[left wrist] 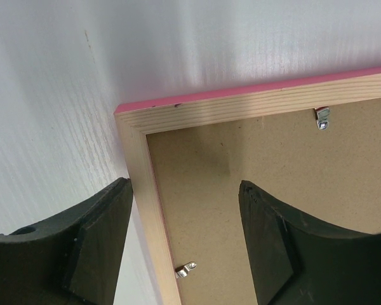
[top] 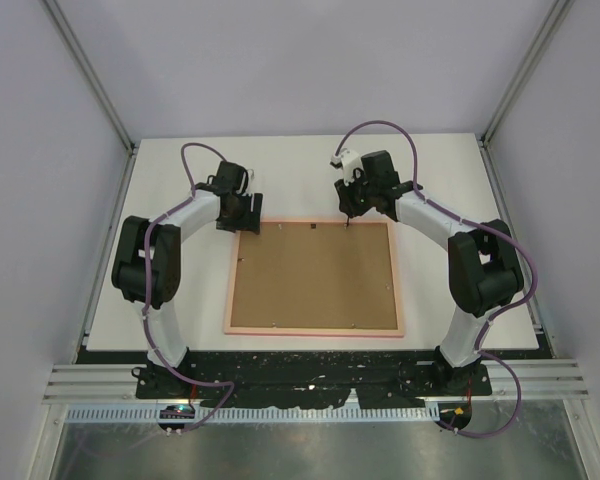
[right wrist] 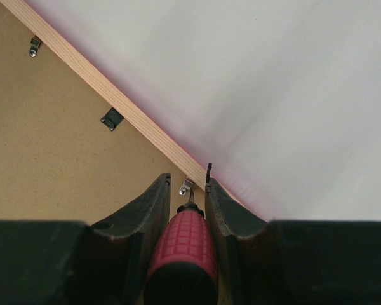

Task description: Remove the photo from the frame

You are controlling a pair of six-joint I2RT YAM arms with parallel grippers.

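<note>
The picture frame (top: 234, 300) lies face down on the white table, with its brown backing board (top: 310, 280) facing up. Small metal tabs (left wrist: 322, 117) along the rim hold the board; the photo is hidden beneath. My left gripper is part open over the far left corner, one finger by the frame's outer left side and the other above the board, nothing gripped. In the right wrist view, my right gripper is shut on a tool with a red handle (right wrist: 183, 244). The tool's thin tip is at a metal tab (right wrist: 186, 187) on the far rim.
A dark hanger plate (right wrist: 112, 119) sits mid-way along the far rim. Bare table (top: 170, 300) lies to the left of the frame, and more beyond its far rim and to its right. The table's front edge is close to the frame's near rim.
</note>
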